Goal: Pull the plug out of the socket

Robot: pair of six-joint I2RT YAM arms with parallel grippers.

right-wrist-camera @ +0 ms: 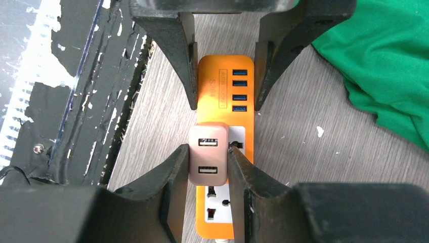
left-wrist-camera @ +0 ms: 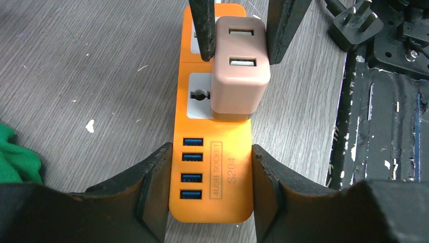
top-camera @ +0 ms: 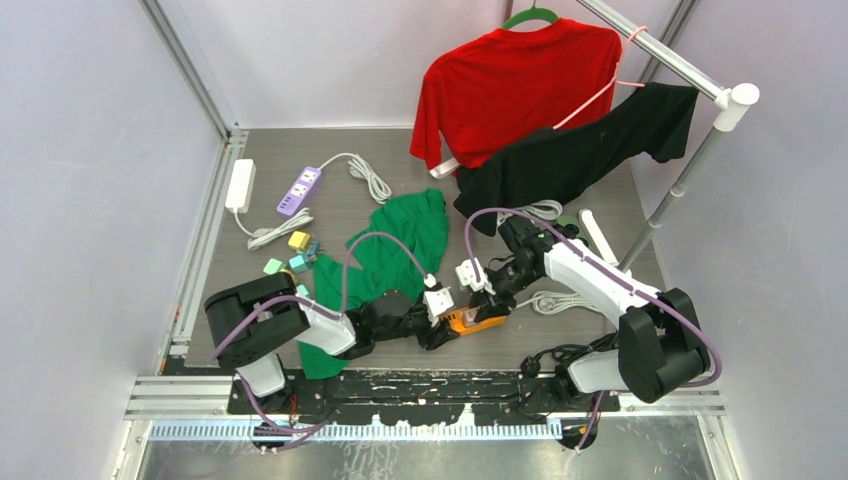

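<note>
An orange power strip (top-camera: 480, 322) lies on the grey table, its USB end (left-wrist-camera: 211, 197) gripped in my left gripper, which is shut on it. A pink plug adapter (left-wrist-camera: 240, 66) with two USB slots sits on the strip's socket face. My right gripper has its fingertips on both sides of the pink plug (right-wrist-camera: 207, 154), seemingly touching it; whether it is fully closed on it is hard to tell.
A green cloth (top-camera: 410, 225) lies behind and left of the strip. Black cables and plugs (left-wrist-camera: 354, 25) lie at the front right near the table edge. Other strips, small blocks and hanging shirts (top-camera: 515, 90) stand farther back.
</note>
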